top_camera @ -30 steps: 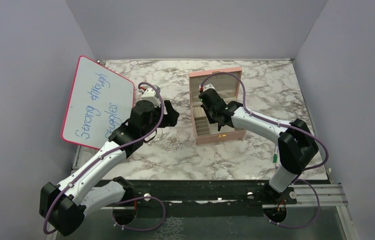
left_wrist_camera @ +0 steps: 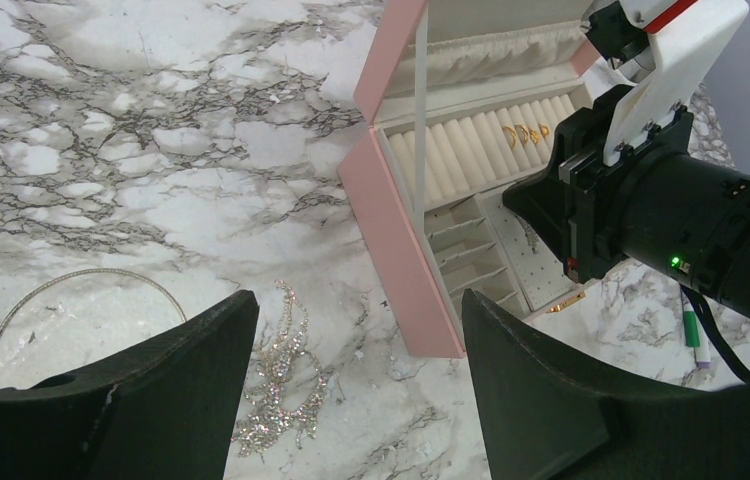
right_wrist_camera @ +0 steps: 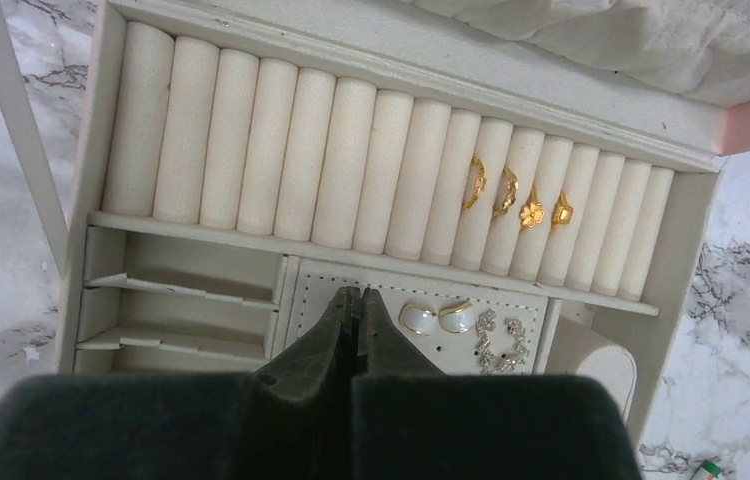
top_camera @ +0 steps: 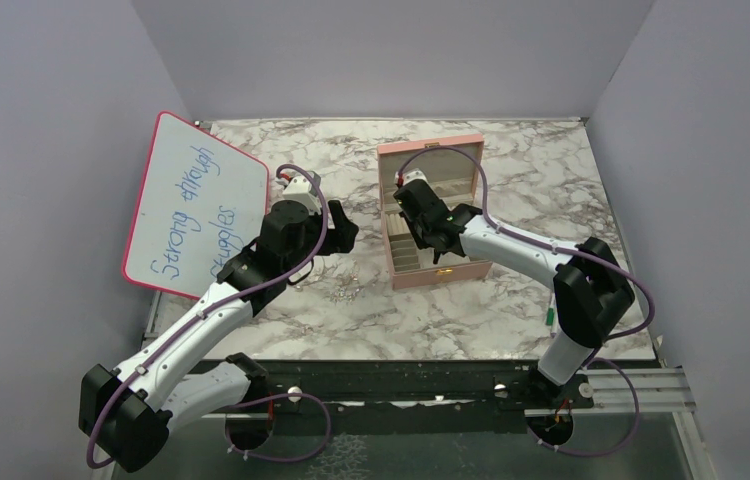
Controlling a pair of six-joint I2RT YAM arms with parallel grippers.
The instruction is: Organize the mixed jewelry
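An open pink jewelry box has several gold rings in its roll holder. On a padded middle tray lie two white-faced earrings and a pair of sparkly silver ones. My right gripper hangs over that tray, shut, with a thin silver chain hanging from its fingertips. Left of the box, on the marble, lie a tangled sparkly silver jewelry pile and a loop-shaped necklace. My left gripper hangs above these, fingers apart and empty.
A whiteboard with blue writing stands at the left. Markers lie right of the box. The marble behind and in front of the box is mostly clear.
The right arm's wrist has shifted very slightly to the left over the box. The left arm looks unmoved.
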